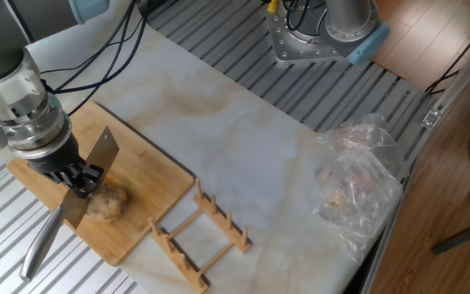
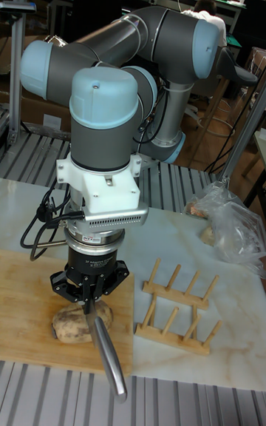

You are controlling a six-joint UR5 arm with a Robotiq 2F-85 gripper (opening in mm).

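My gripper (image 1: 90, 181) is shut on a knife (image 1: 42, 244), which has a broad metal blade and a silver handle. In exterior view 2 the handle slants down toward the lower left, while the blade's far corner rises past the fingers. A brown potato (image 1: 106, 202) rests on the wooden cutting board (image 1: 149, 167), right beside the blade. Exterior view 3 has the potato (image 2: 83, 323) just behind the gripper (image 2: 90, 304), with the knife handle (image 2: 108, 359) pointing toward the camera. Whether the blade touches the potato or the board I cannot tell.
A wooden rack (image 1: 188, 222) with upright pegs stands to the right of the board, empty. Clear plastic bags (image 1: 357, 192) with something inside lie at the table's right edge. The marble-patterned tabletop (image 1: 219, 122) between them is clear. Black cables (image 1: 108, 73) hang by the arm.
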